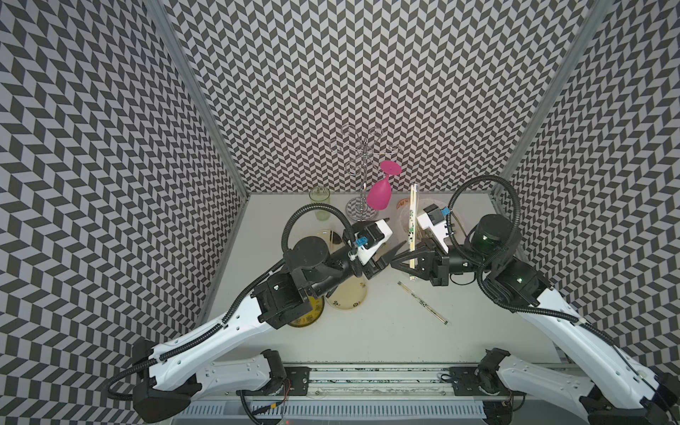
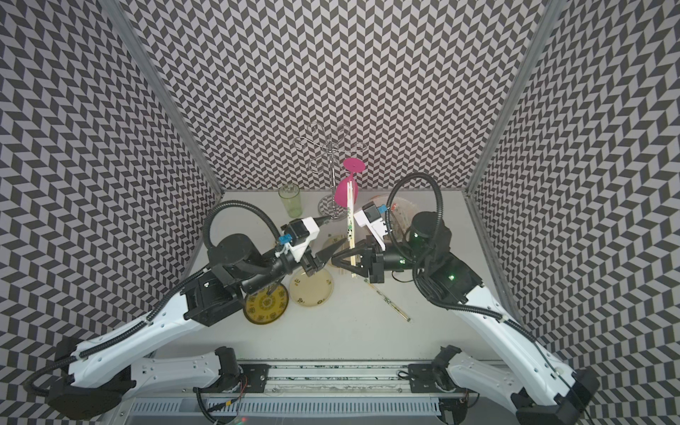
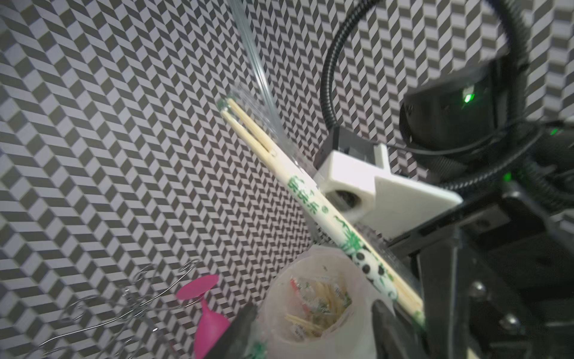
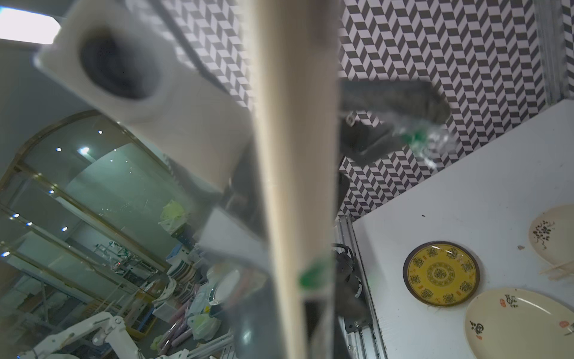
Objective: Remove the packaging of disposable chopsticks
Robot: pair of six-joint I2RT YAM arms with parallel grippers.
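A pair of chopsticks in a printed clear wrapper stands upright at my right gripper, which is shut on it. The left wrist view shows its wrapper with green writing and a panda, with clear film extending past the stick tops. My left gripper is part open just left of it, its tips near the right gripper; the left wrist view shows no chopsticks between its fingers. Another wrapped pair lies on the table at front right.
A translucent bin holding wrappers stands at back right. Plates lie left and centre. A metal rack with a pink glass and a green glass stand at the back.
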